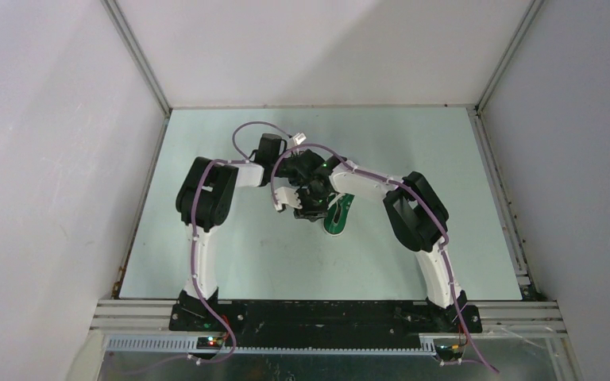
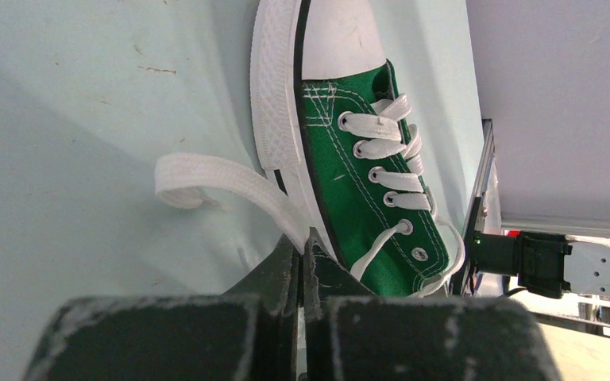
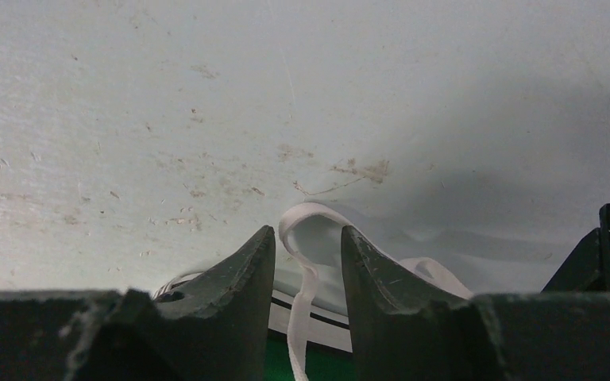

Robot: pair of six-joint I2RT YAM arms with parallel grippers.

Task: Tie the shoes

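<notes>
A green canvas shoe (image 1: 336, 219) with white laces lies at the table's centre, mostly hidden by the arms in the top view. In the left wrist view its side (image 2: 341, 182) and laced eyelets show. My left gripper is shut on a flat white lace (image 2: 230, 178), whose end loops over. In the right wrist view my right gripper stands part open over a white lace (image 3: 318, 206) that curves on the table and runs down between and below its fingers toward the shoe. Whether the lace touches the fingers is unclear.
The pale table (image 1: 246, 254) is clear around the shoe, especially at the front and at both sides. White walls (image 1: 63, 175) bound it at left, back and right. The two arms crowd closely together over the centre.
</notes>
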